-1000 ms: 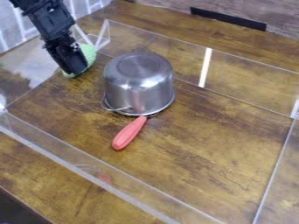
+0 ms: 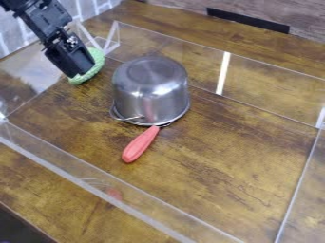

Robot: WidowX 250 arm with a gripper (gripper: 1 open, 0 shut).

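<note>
A black gripper (image 2: 68,59) reaches in from the top left, its tip low beside a green object (image 2: 89,72) that it partly hides. Whether anything lies between its fingers cannot be made out. To its right a steel pot (image 2: 151,87) stands upside down on the wooden table, with a red-handled utensil (image 2: 140,144) at its base, pointing toward the front.
Clear plastic walls (image 2: 263,79) border the wooden work area (image 2: 235,161). The right and front parts of the table are open. A white strip (image 2: 223,73) lies behind and right of the pot.
The gripper has shifted slightly left over the last second beside the green object. The pot and red-handled utensil have not moved.
</note>
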